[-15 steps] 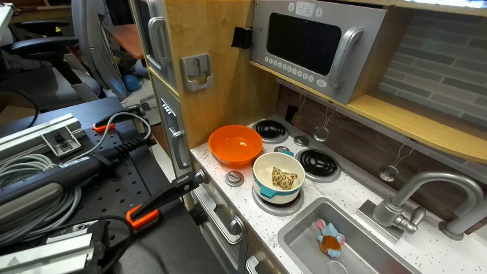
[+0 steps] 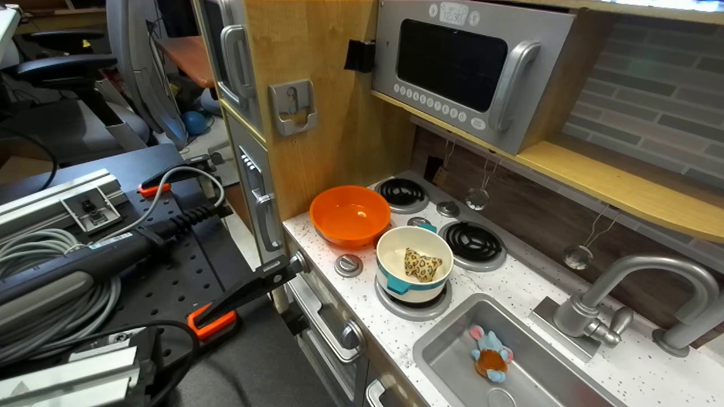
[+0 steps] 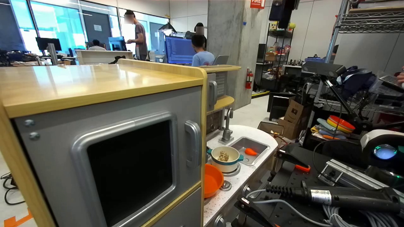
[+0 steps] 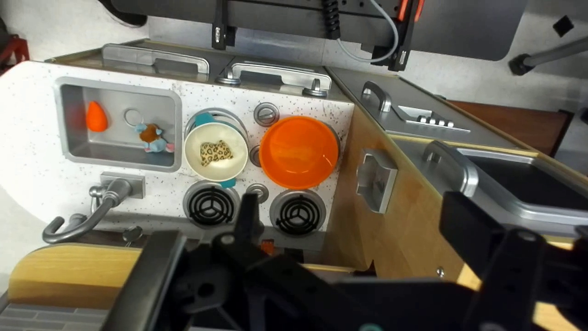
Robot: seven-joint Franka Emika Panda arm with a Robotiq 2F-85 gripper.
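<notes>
In the wrist view my gripper stands open, its two black fingers wide apart with nothing held between them. It hangs high over the toy kitchen and appears in neither exterior view. A cream pot with teal handles point(image 2: 400, 243) sits on a front burner, holding a leopard-print plush point(image 2: 422, 265). Beside it is an orange bowl point(image 2: 350, 211), which looks empty. The grey sink point(image 4: 117, 151) contains a blue and brown plush toy point(image 4: 154, 139) and an orange, carrot-like toy point(image 4: 96, 116); exterior view 1 does not show the orange one.
Two black-coil burners point(image 4: 212, 206) at the back are bare. A curved faucet point(image 2: 638, 271) rises behind the sink, and the microwave point(image 2: 461, 64) and shelf point(image 2: 624, 180) overhang the counter's rear. A tall wooden side panel point(image 2: 326, 102) borders the bowl. Cables and tools cover the dark bench point(image 2: 203, 325).
</notes>
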